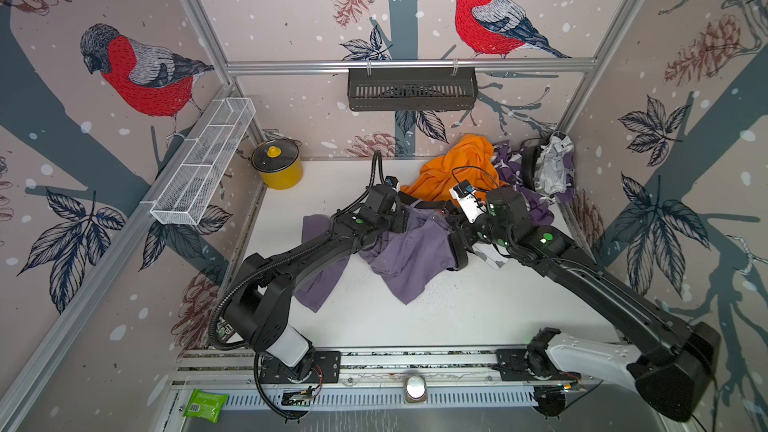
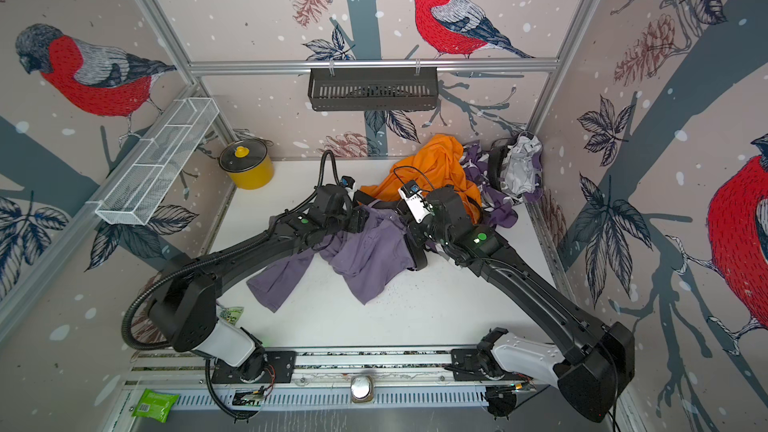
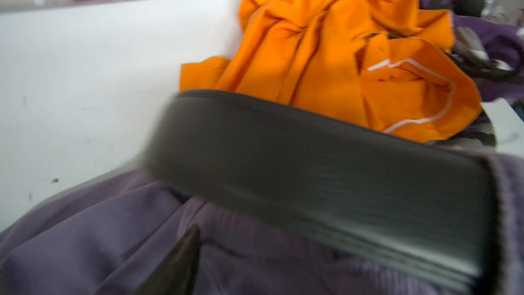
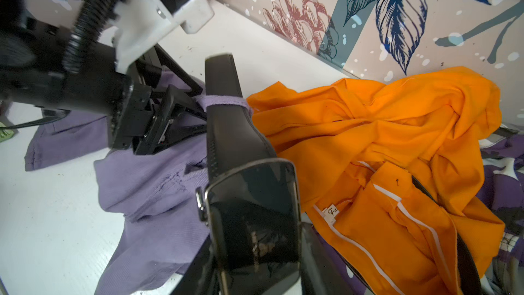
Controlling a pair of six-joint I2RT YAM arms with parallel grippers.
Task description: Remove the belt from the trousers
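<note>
Purple trousers (image 1: 412, 260) lie crumpled on the table. Their black belt (image 3: 327, 174) still runs through a purple loop (image 4: 223, 101) at the waist, and its free end sticks out beyond that loop. Beside this end, my left gripper stands with its fingers parted, no belt clearly between them; the left wrist view shows one dark finger (image 3: 182, 262) over the cloth. The belt's metal-framed buckle (image 4: 253, 218) rises toward the right wrist camera. Fingers of my right gripper flank the buckle, blurred; whether they press on it cannot be told.
An orange garment (image 1: 456, 168) lies right behind the trousers, with patterned purple clothes (image 1: 512, 164) at the back right corner. A yellow pot (image 1: 278, 168) stands back left. Packets lie at the front left corner of the white table (image 1: 400, 324).
</note>
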